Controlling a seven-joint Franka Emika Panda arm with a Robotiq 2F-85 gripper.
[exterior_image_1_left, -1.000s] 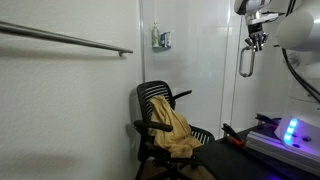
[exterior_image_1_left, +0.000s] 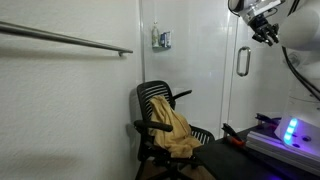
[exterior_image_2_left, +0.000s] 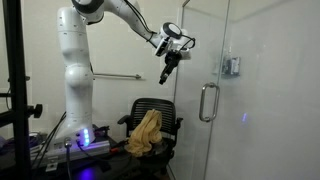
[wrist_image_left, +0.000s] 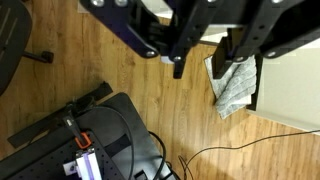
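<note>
My gripper (exterior_image_1_left: 268, 40) is raised high at the right in exterior view 1, its fingers pointing down. In exterior view 2 the gripper (exterior_image_2_left: 166, 74) hangs in the air above the office chair. Dark fingertips (wrist_image_left: 179, 68) stand apart in the wrist view, and bare wooden floor shows between them, so the gripper is open and empty. A tan towel (exterior_image_1_left: 172, 128) lies draped over the black office chair (exterior_image_1_left: 150, 96), well below and away from the gripper. The same towel (exterior_image_2_left: 146, 133) is seen from the front in exterior view 2.
A glass door with a metal handle (exterior_image_2_left: 209, 101) stands beside the arm. Bottles (exterior_image_1_left: 160, 39) sit on the wall, and a towel bar (exterior_image_1_left: 70, 40) runs along it. In the wrist view, a pale cloth (wrist_image_left: 235, 85) lies on the floor and a cable (wrist_image_left: 245, 144) runs below it.
In exterior view 1 the gripper has shifted a little to the right and turned, its fingers now lying right of the door handle. Chair and towel are unmoved.
</note>
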